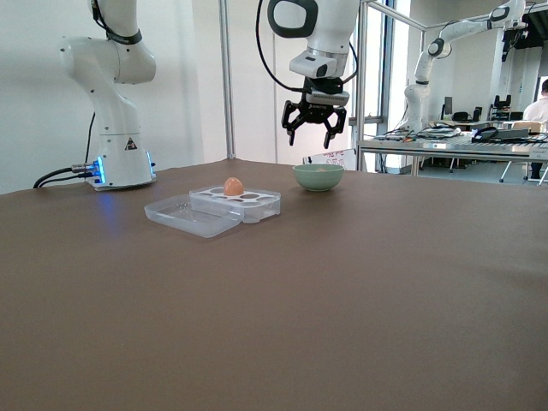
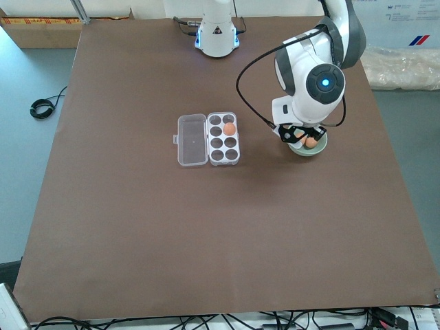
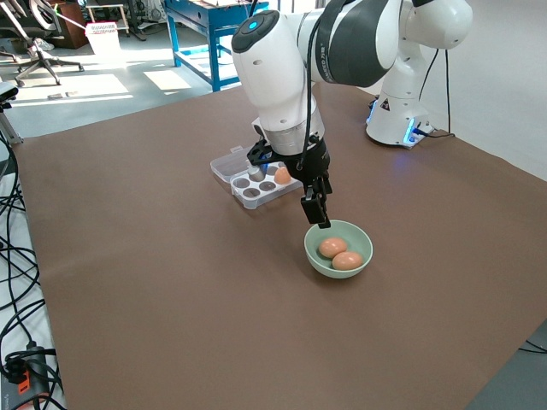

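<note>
A plastic egg carton [image 2: 232,143] with lid open lies mid-table, one brown egg [image 2: 229,129] in a rear slot. Right of it sits a pale green bowl [image 3: 318,261] holding two brown eggs [image 3: 347,260], both clearest in the right view. My gripper [image 1: 312,132] hangs above the table by the bowl. In the top view its black fingers are spread open, with nothing seen between them; in the left view it partly covers the bowl.
My own white arm base [image 2: 217,40] stands at the back of the brown table [image 2: 206,227]. The table's near half is clear. Cables run along its edge.
</note>
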